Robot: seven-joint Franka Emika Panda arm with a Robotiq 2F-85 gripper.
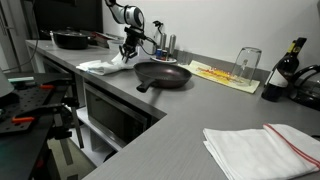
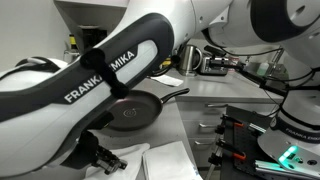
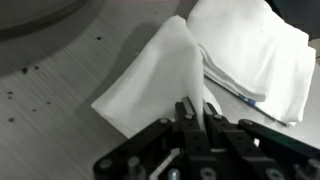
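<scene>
In the wrist view my gripper is shut on a white cloth (image 3: 150, 78), pinching a raised fold of it. The cloth's lower part spreads over the grey counter. Beside it lies a second, folded white cloth (image 3: 245, 45), close to or touching the held one. From the first exterior view, my gripper (image 1: 127, 55) is small and far off, at the white cloth (image 1: 100, 66) left of the black pan (image 1: 162, 74). In the second exterior view the arm covers part of the scene, with the gripper (image 2: 112, 163) low over the white cloth (image 2: 128, 160).
A folded white towel with a red stripe (image 1: 262, 150) lies at the near right. At the back are an upturned glass (image 1: 246, 64), a dark bottle (image 1: 285, 70) and a yellow-patterned cloth (image 1: 225, 75). Another pot (image 1: 70, 39) stands far left. The middle counter is clear.
</scene>
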